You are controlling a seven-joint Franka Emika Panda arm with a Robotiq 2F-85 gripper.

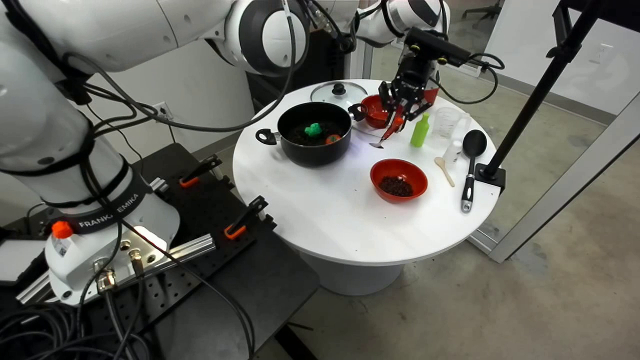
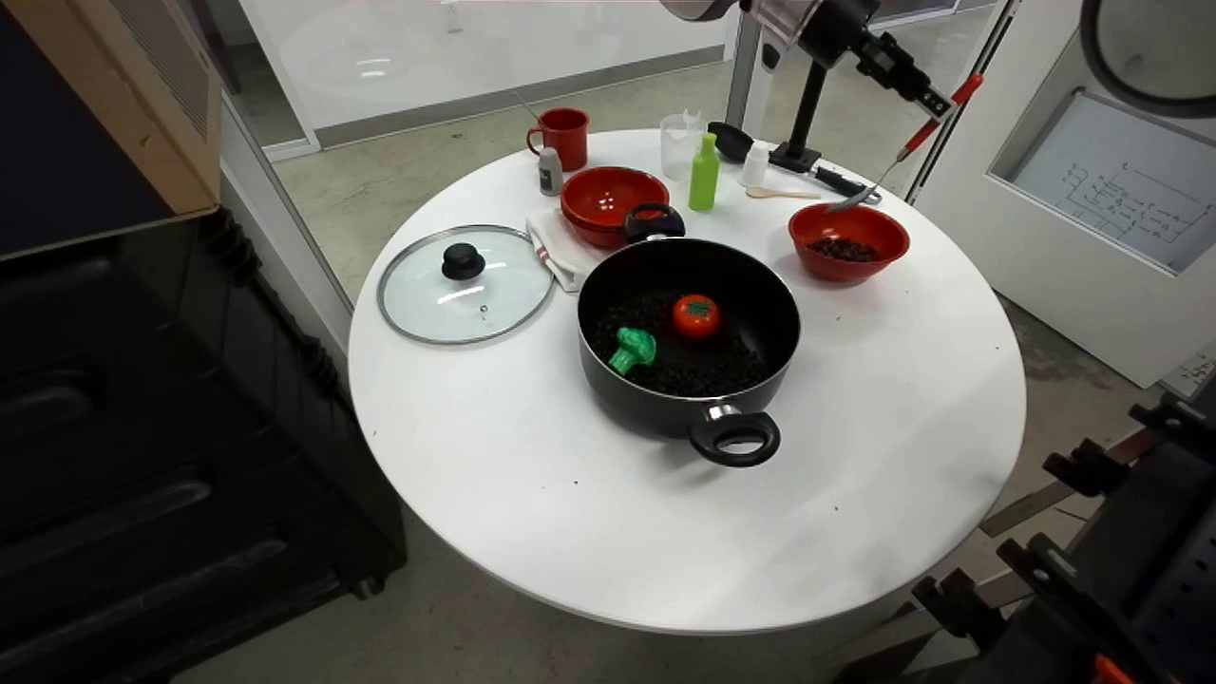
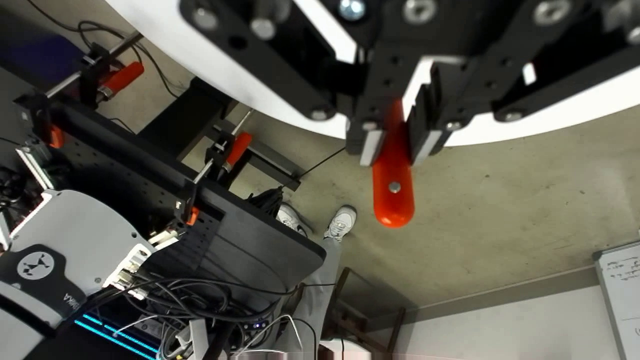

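My gripper is shut on the red handle of a metal-tipped utensil. In exterior view 2 its grey blade hangs down, lining up with the back rim of a red bowl that holds dark bits. From exterior view 1 my gripper is tilted, and the blade appears between the black pot and the green bottle, apart from that bowl. A green broccoli piece and a tomato lie among dark bits inside the pot.
A glass lid, stacked red bowls, a red mug and a clear cup stand around the back. A black ladle and a small wooden spoon lie at the right. The table's front is clear.
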